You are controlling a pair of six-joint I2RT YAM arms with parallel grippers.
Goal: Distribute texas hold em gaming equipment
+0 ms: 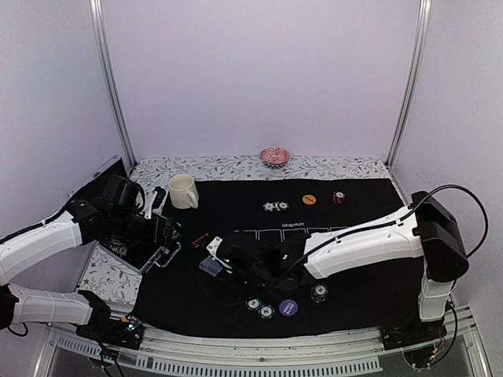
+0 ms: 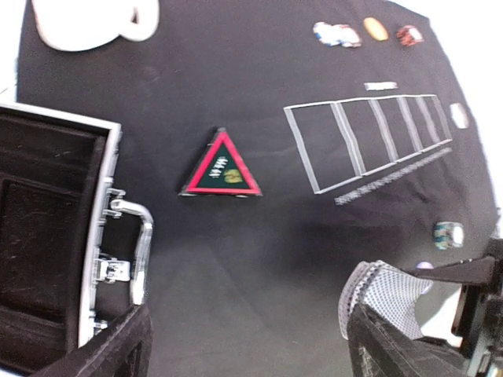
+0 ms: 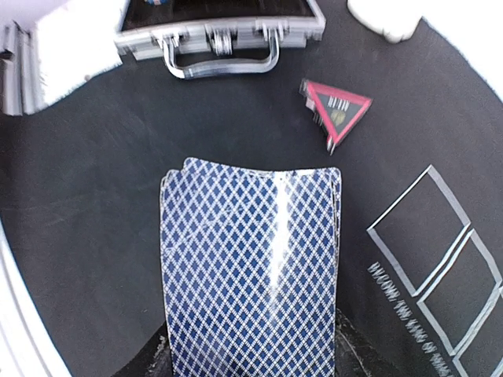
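A deck of cards with a blue lattice back sits between the fingers of my right gripper, which is shut on it. Seen from the left wrist, the deck is off the mat, and its edges look slightly uneven. My left gripper is open and empty above the mat by the case. A red-edged triangular marker lies on the mat beside the case handle. Chip stacks, a purple disc and another stack rest along the near side.
The open black case stands at the left, its handle toward the mat. A white mug is behind it. Far chips, an orange disc, a brown stack and a patterned bowl lie farther back.
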